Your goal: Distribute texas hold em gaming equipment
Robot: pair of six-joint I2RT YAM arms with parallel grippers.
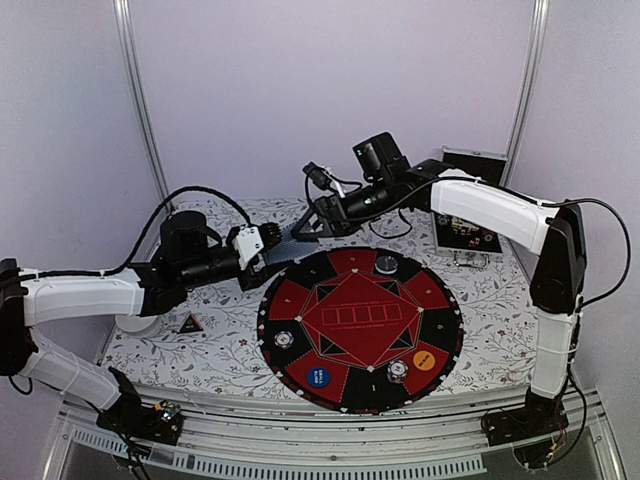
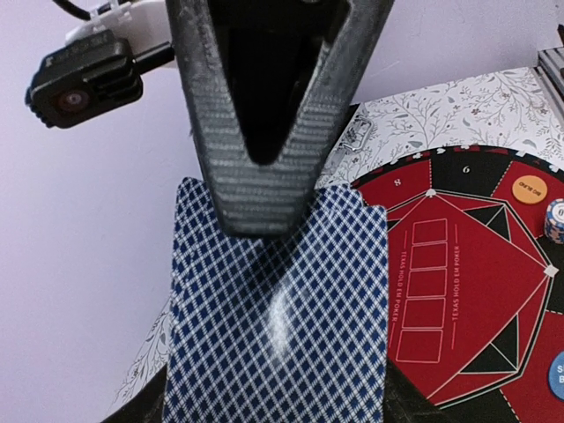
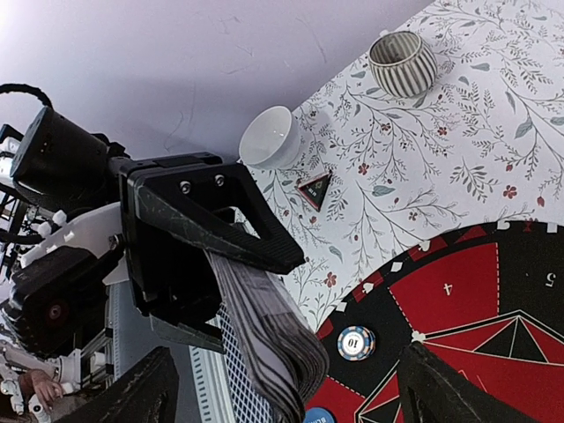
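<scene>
A deck of cards with blue-and-white checked backs (image 2: 278, 326) is held up above the table's left part. My left gripper is shut on the deck, the card edges (image 3: 264, 326) fanned slightly. At the upper end of the deck my right gripper (image 1: 312, 224) stands open; in the left wrist view one of its dark fingers (image 2: 260, 189) lies across the card backs. Whether it touches them cannot be told. Below is the round red-and-black poker mat (image 1: 360, 355). On it lie a blue button (image 1: 318, 377), an orange button (image 1: 424, 360) and chip stacks (image 1: 397, 371).
An open case with chips (image 1: 467, 232) stands at the back right. On the left are a white bowl (image 3: 270, 137), a striped cup (image 3: 403, 63) and a small black triangular marker (image 3: 314, 189). The front right of the table is free.
</scene>
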